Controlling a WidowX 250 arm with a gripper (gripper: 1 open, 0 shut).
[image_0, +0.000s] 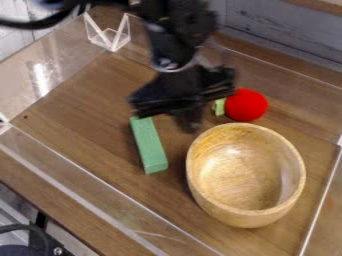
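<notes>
My gripper is a dark, motion-blurred shape over the upper middle of the wooden surface; whether its fingers are open or shut is unclear. A green block lies on the surface below and left of it. A red vegetable with a pale green top lies to the right of the gripper, partly beside its blurred edge. A wooden bowl stands in front on the right, apart from the green block.
The wooden tray floor is clear on the left. Clear walls edge it at the front and sides. A plank wall runs along the back, and a clear plastic piece is at the upper left.
</notes>
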